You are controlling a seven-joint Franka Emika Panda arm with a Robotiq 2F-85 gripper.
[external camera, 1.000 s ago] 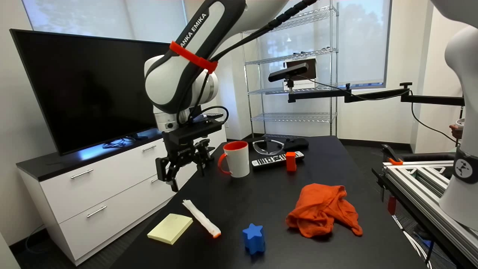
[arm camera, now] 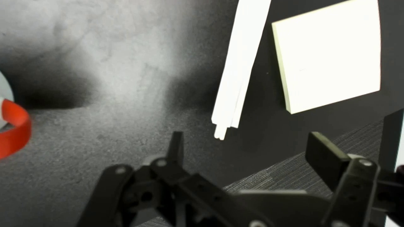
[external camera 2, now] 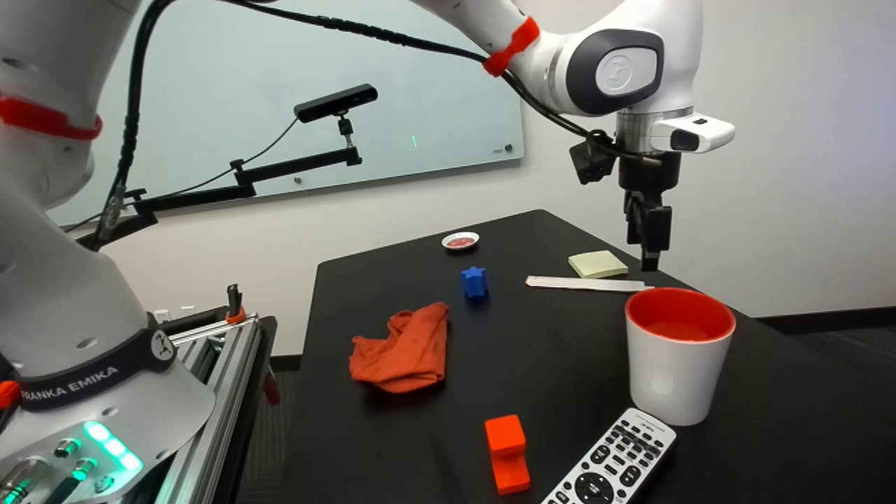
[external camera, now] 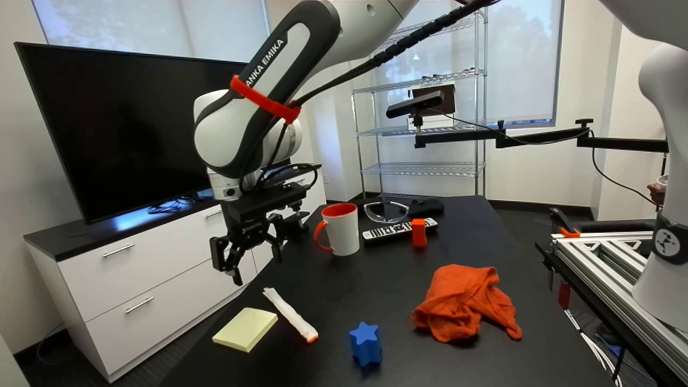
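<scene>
My gripper is open, its two fingers wide apart with nothing between them. It hangs above the far edge of the dark table, near one end of a thin white paper-wrapped strip [arm camera: 242, 64]. That strip lies flat beside a pale yellow sticky-note pad [arm camera: 331, 56]. In exterior view 1 the gripper [external camera: 258, 267] is up in the air behind both, to the left of a white mug [external camera: 343, 233] with a red inside and handle. Exterior view 2 has the fingers above the table beyond the mug [external camera 2: 676, 378].
On the table lie an orange cloth [external camera: 461, 300], a blue star-shaped block [external camera: 366, 344], an orange block [external camera 2: 507, 453], a remote [external camera 2: 617, 458] and clear glasses [external camera: 387, 212]. A small dish [external camera 2: 460, 241] sits at the far end. The table's middle is mostly bare.
In exterior view 1 the arm and gripper have shifted left and a little lower in the last second. The objects on the table have stayed put.
</scene>
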